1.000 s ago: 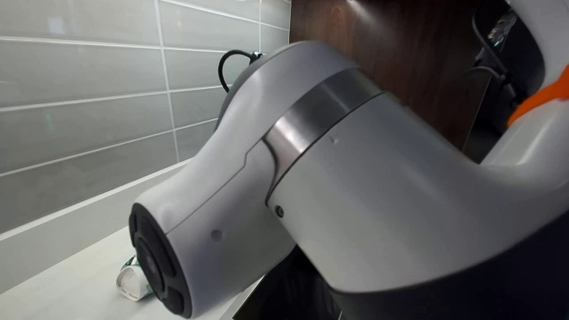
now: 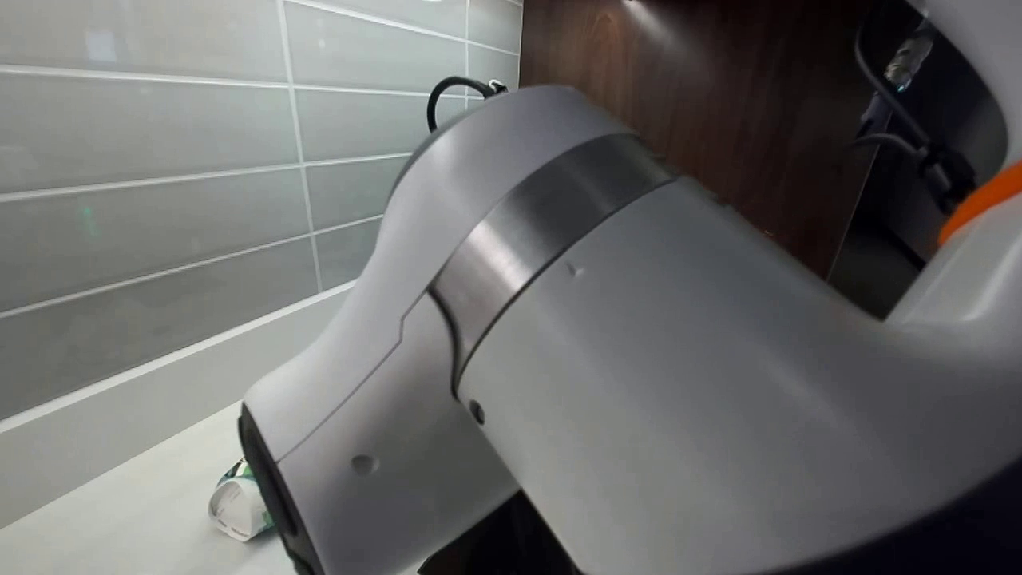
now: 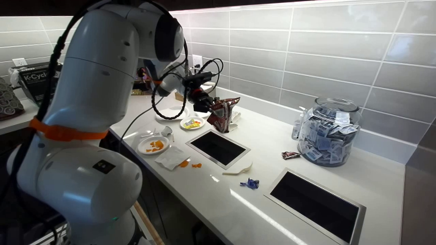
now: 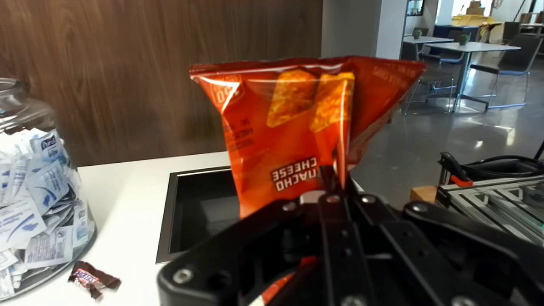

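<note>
A red Nacho Cheese chip bag (image 4: 285,148) fills the middle of the wrist view, its printing upside down. My gripper is shut on the thin, creased foil at its right side. Seen from exterior view 2, the gripper (image 3: 209,108) reaches over the counter from the left with the same bag (image 3: 222,116) at its tips. Whether the bag's lower corner touches anything there is unclear. Exterior view 1 shows the pale arm (image 2: 651,383) across much of the picture, with the gripper out of sight.
A glass jar of wipes (image 3: 330,134) stands near the tiled wall, a snack wrapper (image 3: 290,155) beside it. Two dark framed openings or panels (image 3: 220,147) lie in the counter. A plate with orange pieces (image 3: 153,145), a blue wrapper (image 3: 250,183) and a utensil (image 3: 238,169) are scattered about.
In exterior view 1 the arm has shifted and rolled slightly; its dark end cap has turned nearly edge-on. The white and green item on the counter stays put.
</note>
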